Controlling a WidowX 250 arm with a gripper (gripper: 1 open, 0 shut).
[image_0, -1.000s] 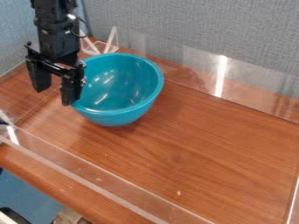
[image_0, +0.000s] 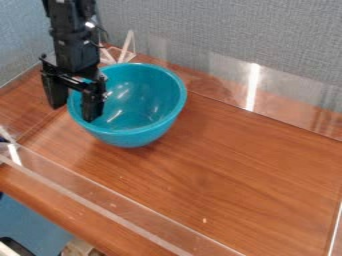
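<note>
A large turquoise bowl (image_0: 138, 105) rests on the wooden counter at the upper left. My black gripper (image_0: 72, 96) hangs over its left side, fingers spread open, one outside the bowl to the left and the other at or just inside the left rim. Nothing shows held between them.
White rack-like prongs (image_0: 123, 48) stand behind the bowl. A clear low barrier runs along the counter's back and front edges, with a grey wall behind. The counter (image_0: 241, 180) is bare to the right.
The gripper has shifted slightly right and down into the bowl's left side. The bowl looks nearly unmoved.
</note>
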